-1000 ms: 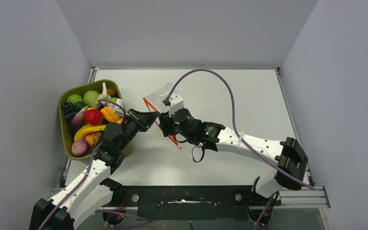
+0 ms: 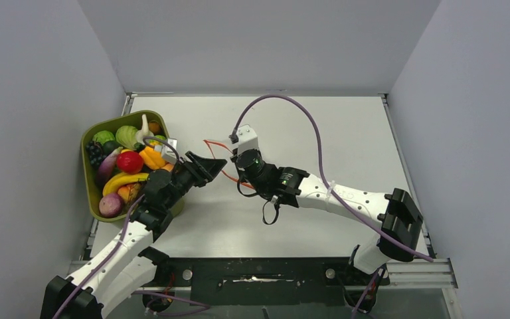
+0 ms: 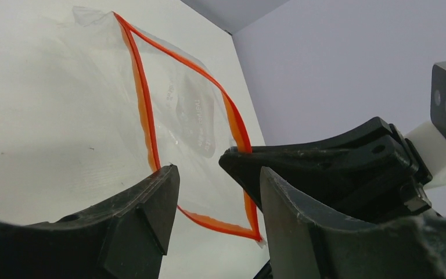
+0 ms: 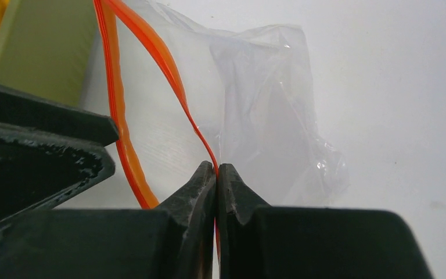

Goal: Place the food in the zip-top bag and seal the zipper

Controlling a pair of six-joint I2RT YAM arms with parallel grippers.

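The clear zip bag (image 4: 261, 99) has an orange-edged mouth, spread apart into a gap. My right gripper is shut on one orange edge of that mouth, which runs between its fingertips. My left gripper stands part open at the opposite edge; the orange strip (image 3: 142, 99) passes behind one of its fingers (image 3: 162, 192), and whether they touch I cannot tell. No food shows in the bag. In the top view the food, including a banana (image 2: 125, 181), a red tomato-like piece (image 2: 129, 161) and an eggplant (image 2: 108, 163), lies in the green bin (image 2: 87, 193).
The bin stands at the table's left, partly under my left arm (image 2: 163, 199). Both grippers are close together over the middle-left of the white table. Free room lies at the back and right. A purple cable (image 2: 315, 126) arcs above the right arm.
The left fingers have spread apart at the bag's edge. My right gripper has shifted slightly back and to the right, and the bag's orange mouth has widened.
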